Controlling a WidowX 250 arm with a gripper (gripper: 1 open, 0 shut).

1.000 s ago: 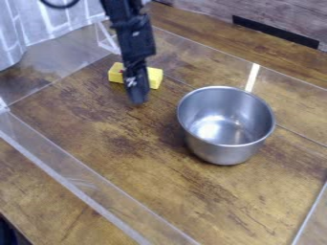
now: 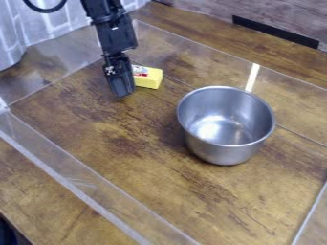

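Observation:
My black gripper [image 2: 120,80] is low over the wooden table, at the left end of a small yellow block [image 2: 147,79] with a red and white label. Its fingers point down and cover part of the block's left side. Whether they grip it or only stand beside it is not clear.
A large steel pot [image 2: 227,124] sits to the right, a little nearer the front. The wooden table [image 2: 128,182] is bare in the front and left. A translucent sheet or plastic hangs at the back left.
My gripper has moved left, from right of the block's middle to its left end. The block's right part now shows more, and it looks slightly shifted or turned.

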